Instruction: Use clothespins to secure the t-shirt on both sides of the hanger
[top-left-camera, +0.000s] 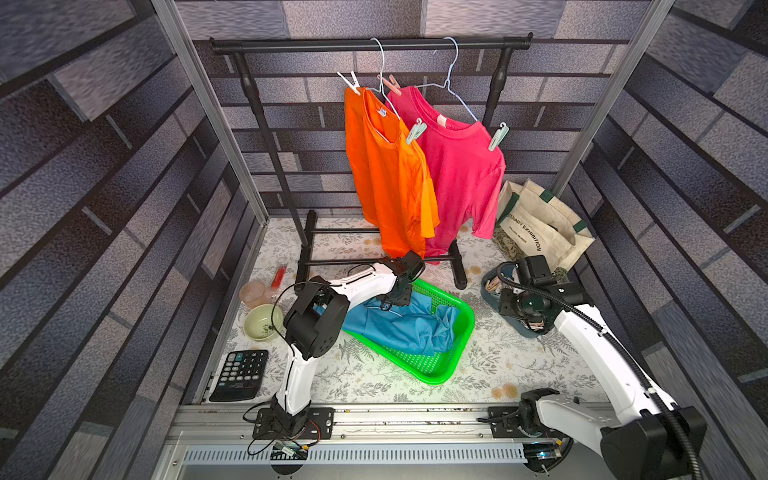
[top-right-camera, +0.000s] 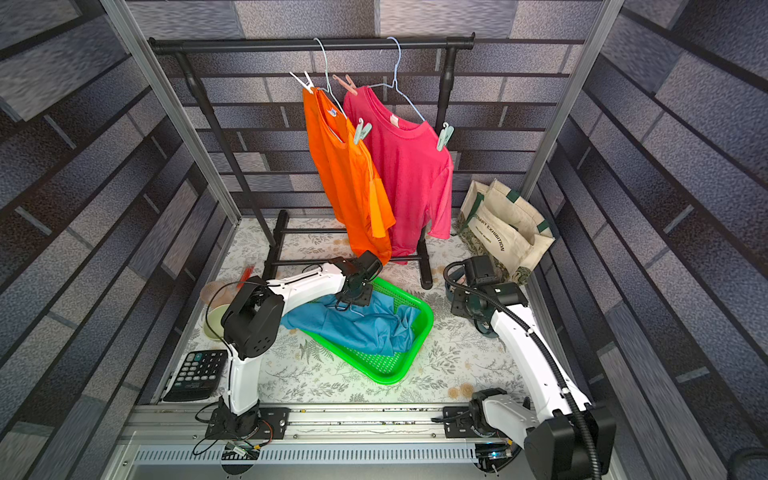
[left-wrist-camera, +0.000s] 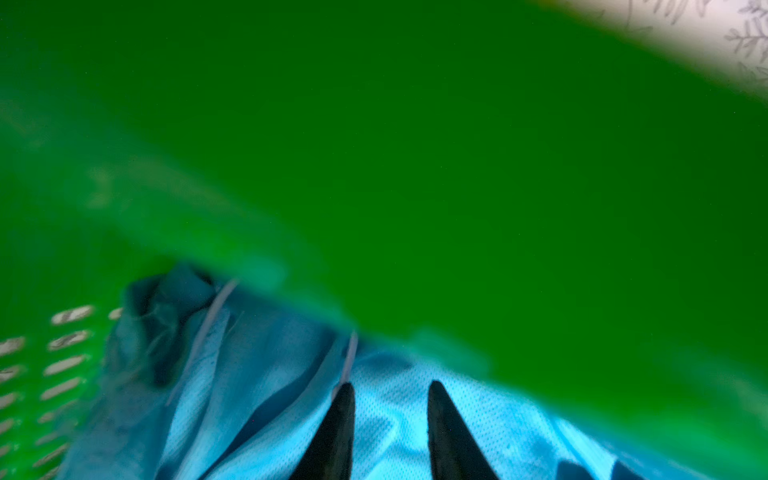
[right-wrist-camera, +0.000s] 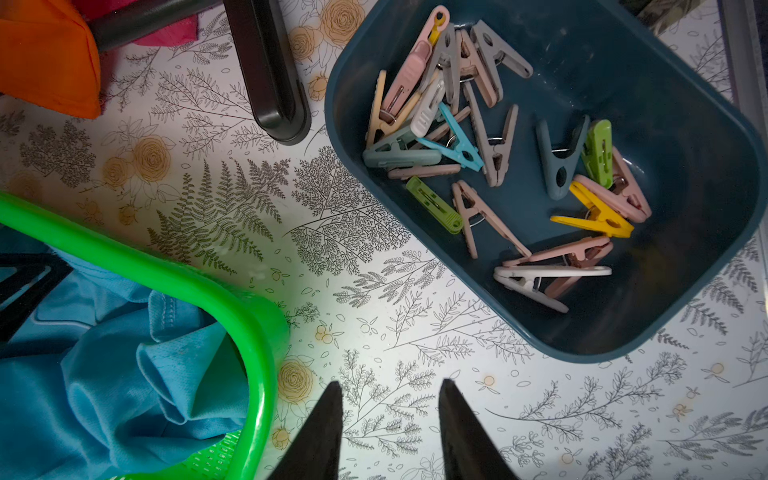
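Observation:
A blue t-shirt (top-left-camera: 416, 329) lies crumpled in the green basket (top-left-camera: 466, 324), with a thin pale strip of hanger (left-wrist-camera: 350, 360) showing among its folds. Low over this shirt, my left gripper is open; its fingertips stand apart, with blue cloth visible beyond the gap. My right gripper is also open and empty, over patterned tabletop between the green basket and a dark blue bin (right-wrist-camera: 560, 345). Clothespins (right-wrist-camera: 492, 148) in several colours lie loose in that bin.
On the black rack (top-left-camera: 320, 45) hang an orange shirt (top-left-camera: 384, 176) and a pink shirt (top-left-camera: 460, 160), pinned at both shoulders. A tote bag (top-left-camera: 540, 228) stands behind the bin. A calculator (top-left-camera: 240, 374) and green bowl (top-left-camera: 261, 322) sit at left.

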